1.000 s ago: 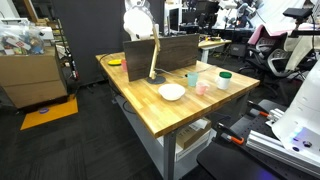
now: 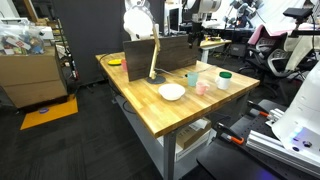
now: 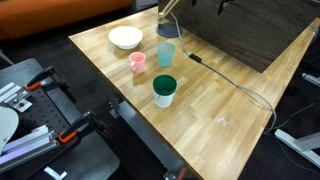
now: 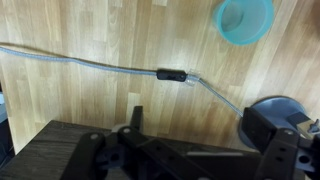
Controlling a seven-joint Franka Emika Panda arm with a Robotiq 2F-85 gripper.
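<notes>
My gripper is open over the wooden table, its fingers wide apart with nothing between them. Only its dark fingertips show at the top edge of exterior view 2, in front of the dark board [image 3: 255, 35]. Under it in the wrist view runs a grey cable [image 4: 110, 67] with a small black switch [image 4: 172, 75]. A teal cup [image 3: 164, 54] stands nearby. A pink mug [image 3: 138, 63], a white bowl [image 3: 126, 38] and a green-and-white cup [image 3: 164, 91] also stand on the table, clear of my gripper.
A lamp base [image 4: 280, 110] is close to the right finger in the wrist view. The upright board [image 2: 175, 53] walls off the table's back. The right part of the tabletop [image 3: 215, 125] is bare except for the cable.
The arm has shifted slightly near the board in exterior view 1. The cups, mug and bowl stay where they were.
</notes>
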